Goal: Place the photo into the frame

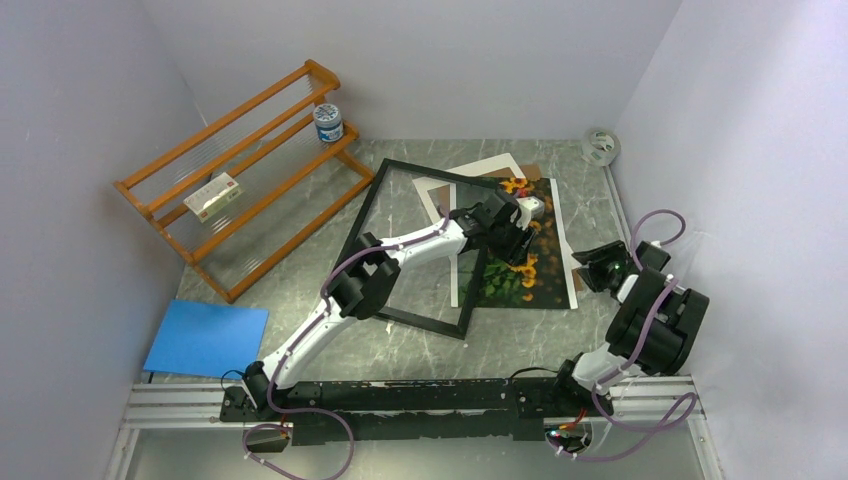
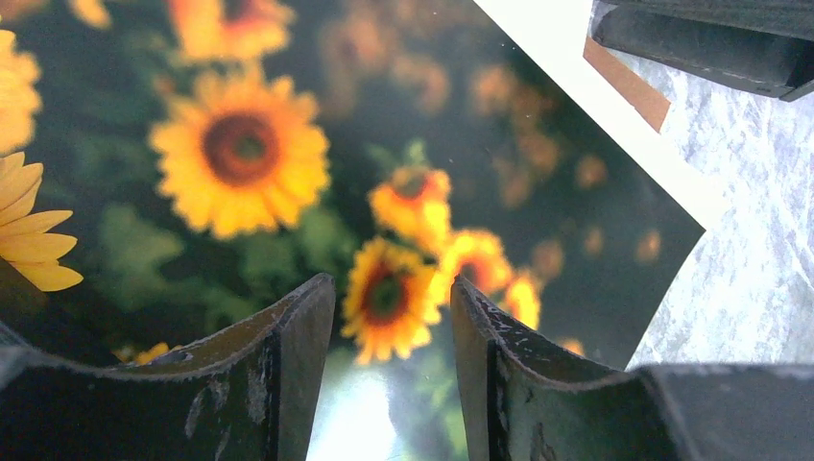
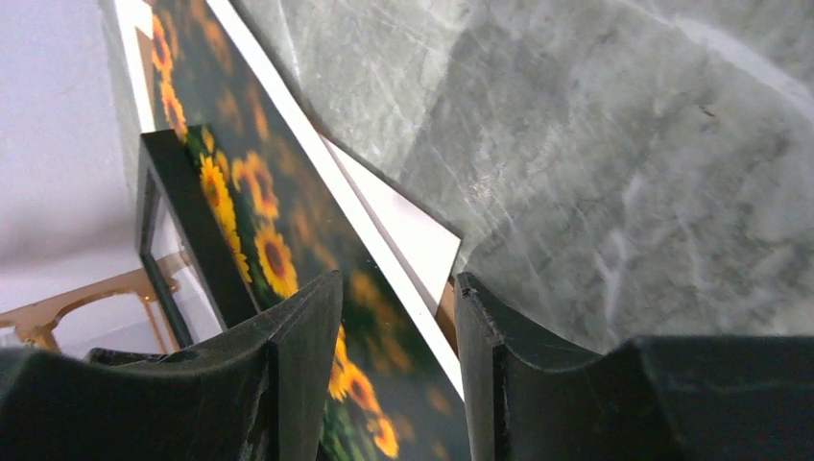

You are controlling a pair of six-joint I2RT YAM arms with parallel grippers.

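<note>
The sunflower photo (image 1: pixel 523 290) lies on white and brown sheets, its left part by the black frame (image 1: pixel 410 321), whose clear pane spans the middle of the table. My left gripper hangs over the photo's sunflowers, part open, with nothing seen between its fingers. My right gripper is low at the photo's right edge, fingers apart above the white border (image 3: pixel 365 221) and a protruding white sheet corner (image 3: pixel 413 230); whether it touches them I cannot tell.
A wooden rack (image 1: pixel 250 280) with a box and jar stands at the back left, a blue board (image 1: pixel 205 338) at front left. A tape roll (image 1: pixel 600 146) sits at the back right. The walls are close beside the right arm.
</note>
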